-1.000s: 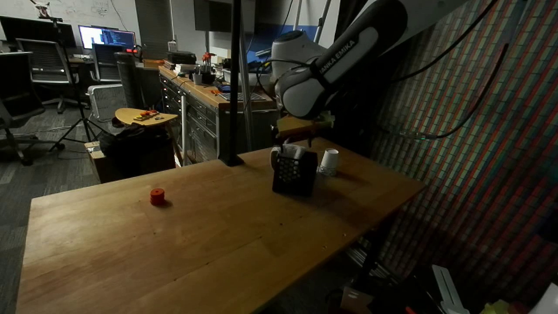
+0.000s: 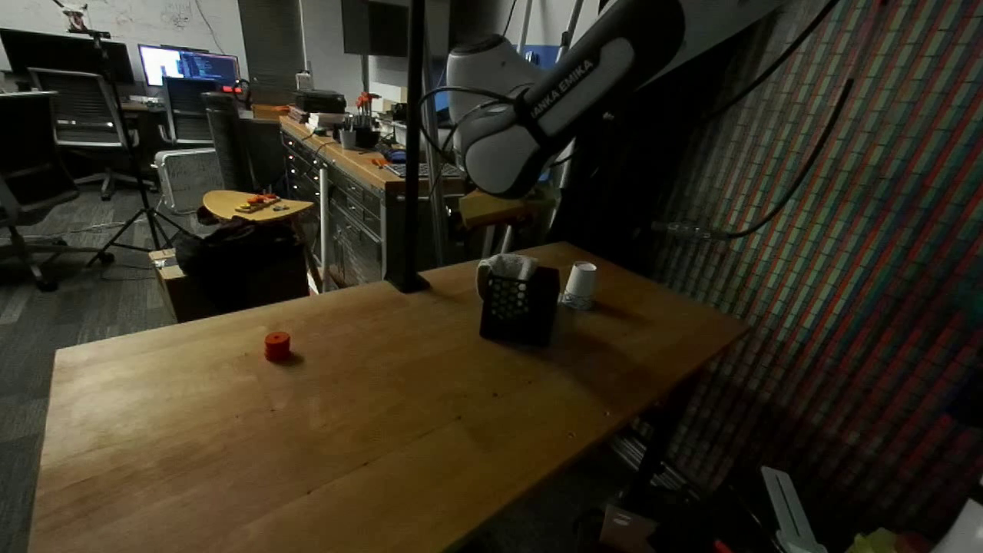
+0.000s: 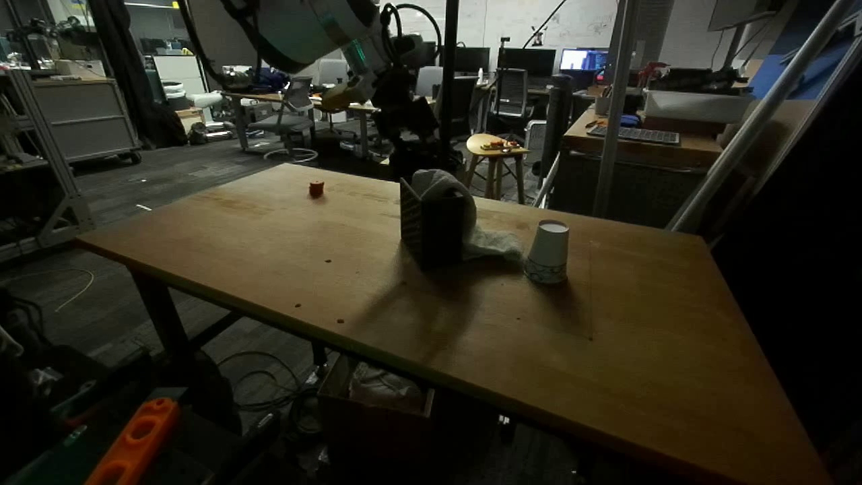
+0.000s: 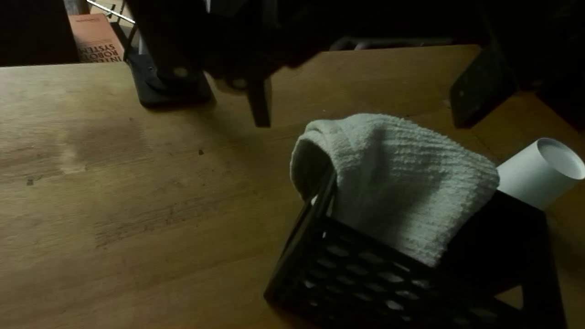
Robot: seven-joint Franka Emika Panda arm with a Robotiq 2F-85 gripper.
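Note:
A pale ribbed cloth (image 4: 400, 170) is draped in a black perforated basket (image 4: 362, 271), bulging over its rim. In exterior view 2 part of the cloth (image 3: 494, 243) spills onto the table beside the basket (image 3: 434, 233). My gripper is open, its dark fingers (image 4: 259, 104) spread wide with the cloth showing below and between them, apart from it. Exterior view 2 has the dark gripper (image 3: 416, 149) above and behind the basket; its fingertips are hard to make out there. A white paper cup (image 3: 547, 252) stands upside down close to the basket.
A small red cylinder (image 2: 277, 346) sits toward the far left of the wooden table (image 2: 369, 415). A black post (image 2: 412, 184) rises at the table's back edge. Much of the tabletop is bare.
The arm has risen and shifted left in exterior view 1, away from its place just above the basket. Basket, cloth, cup and red cylinder look unmoved.

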